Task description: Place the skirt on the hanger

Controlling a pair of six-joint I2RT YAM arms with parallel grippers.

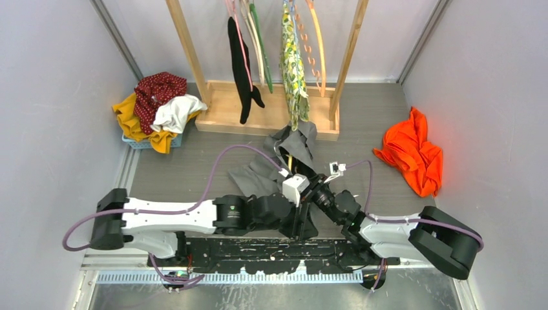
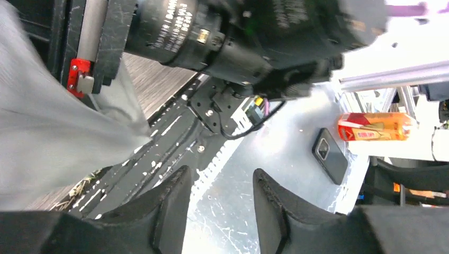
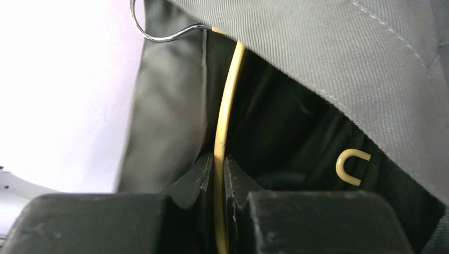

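Note:
The grey skirt (image 1: 255,177) is held up in front of the rack, with a yellow hanger (image 3: 225,111) inside its dark opening. In the right wrist view the hanger's metal hook (image 3: 159,39) emerges beside the cloth and a curved yellow end (image 3: 349,166) shows inside. My right gripper is closed around the hanger's bar, a finger on either side. Grey cloth (image 2: 58,145) fills the left side of the left wrist view. Apart from it, my left gripper is open and empty, below the right gripper's arm. From above, both arms hide the skirt's near part.
A wooden rack (image 1: 242,128) behind holds several hangers, a black garment (image 1: 240,64) and a lemon-print cloth (image 1: 294,71). A blue basket of clothes (image 1: 136,143) stands at left; an orange cloth (image 1: 413,152) lies at right. The arms are very close together.

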